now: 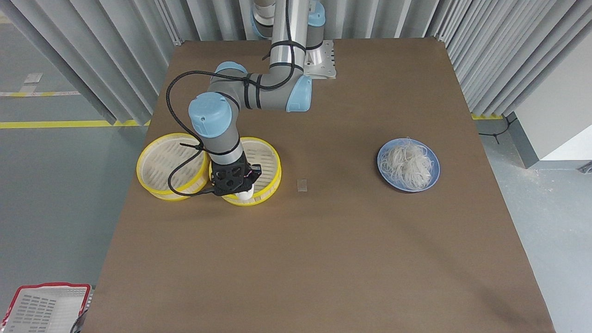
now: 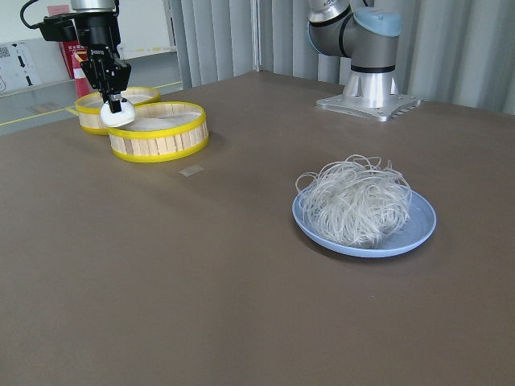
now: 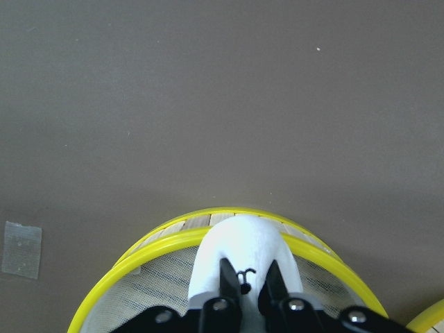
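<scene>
My gripper (image 2: 114, 103) holds a white rounded object (image 2: 118, 116) with a small black drawn mark, seen between its black fingers in the wrist view (image 3: 245, 258). It hangs over the right-hand yellow-rimmed sieve basket (image 2: 157, 145); whether it touches the basket cannot be told. A second yellow basket (image 1: 157, 162) sits beside it on the left. A blue plate (image 2: 410, 237) with a tangle of white noodle-like strands (image 1: 408, 164) lies on the right of the table.
The brown table (image 1: 333, 249) is clear in front and middle. A small tape patch (image 1: 302, 185) lies right of the baskets. A red-rimmed crate (image 1: 44, 308) stands off the table at lower left. My arm's base (image 2: 372, 100) stands at the back.
</scene>
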